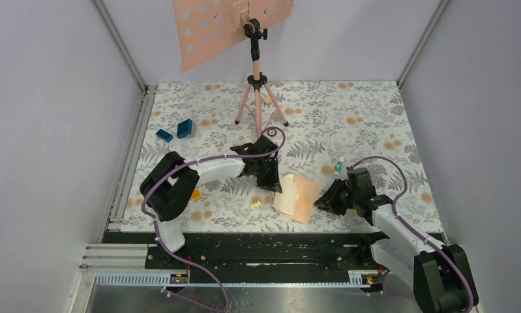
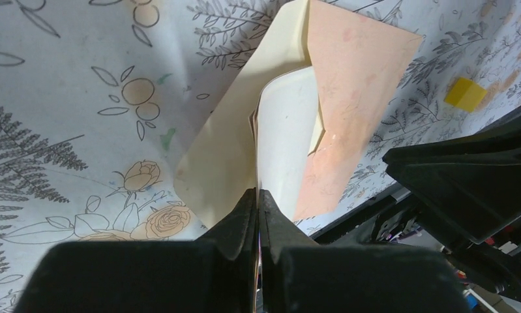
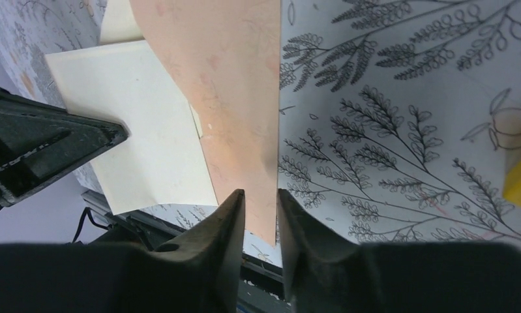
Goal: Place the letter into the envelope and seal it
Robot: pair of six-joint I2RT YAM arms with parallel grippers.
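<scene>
The peach envelope (image 1: 304, 201) lies near the front middle, its cream flap (image 2: 212, 163) open. The folded white letter (image 2: 287, 130) is partly inside, its upper part at the pocket opening. My left gripper is shut, with the letter's thin edge running to its fingertips. My right gripper is at the envelope's outer edge, fingertips a little apart; I cannot tell whether the edge is between them.
A yellow block (image 2: 464, 93) lies beside the right gripper. A pink tripod stand (image 1: 257, 104) stands behind, blue containers (image 1: 186, 128) at back left, an orange piece (image 1: 195, 194) at left.
</scene>
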